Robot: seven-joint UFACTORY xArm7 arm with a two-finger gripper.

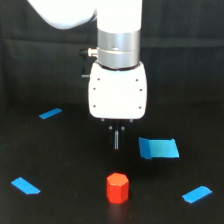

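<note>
A red block (117,188) with a hexagonal outline stands on the black table, near the front and middle of the view. Above and behind it in the picture hangs my gripper (116,149), pointing straight down from the white hand. Its dark fingers appear as one narrow strip, so whether the gripper is open or shut is unclear. Nothing shows held at the fingertips, and a dark gap separates them from the block in the picture. To the right of the fingers lies a bright blue, flat-looking piece (163,148) with a darker blue left part.
Short strips of blue tape lie on the table at the back left (50,113), front left (26,186) and front right (197,194). Bare black table surrounds the red block. A dark curtain-like backdrop (185,60) closes off the rear.
</note>
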